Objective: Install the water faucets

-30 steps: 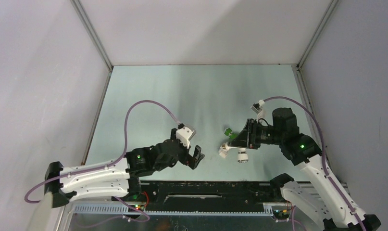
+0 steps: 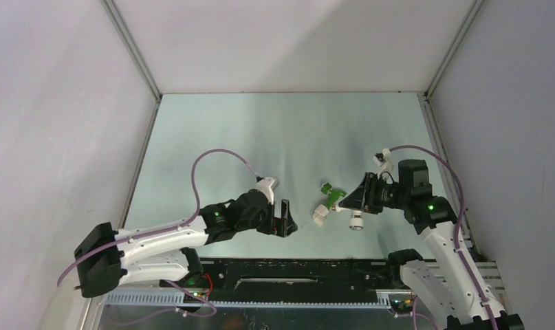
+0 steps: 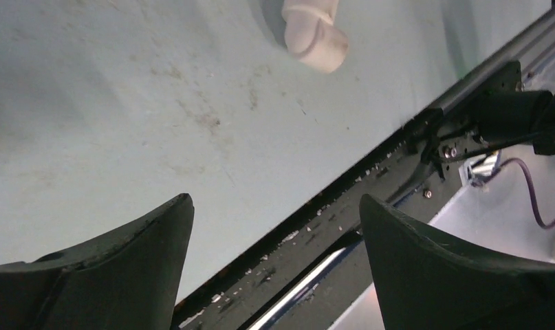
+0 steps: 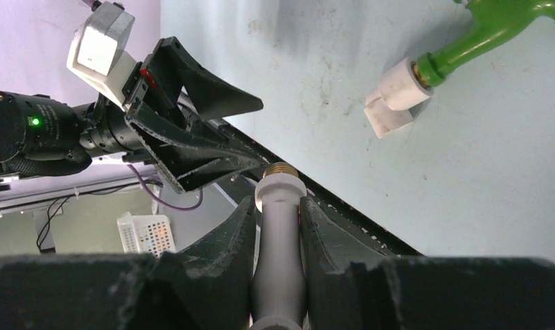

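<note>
On the table right of centre lies a green faucet (image 2: 335,199) with a white elbow fitting (image 2: 320,215) on one end; the right wrist view shows the green body (image 4: 491,34) joined to the elbow (image 4: 393,98). My right gripper (image 2: 344,205) is above and beside them, its fingers closed around a white faucet (image 4: 280,254) whose brass threaded end points toward my left gripper. That left gripper stands open, empty between its fingers, left of the held faucet. In the left wrist view a white elbow (image 3: 316,38) shows at the top.
The black front rail (image 2: 295,278) runs along the table's near edge. White walls stand at left, right and back. The left and back areas of the table (image 2: 212,124) are bare.
My left gripper has turned and shifted slightly right, remaining open. The right gripper, with the white faucet in it, has drifted a little right, uncovering more of the green faucet.
</note>
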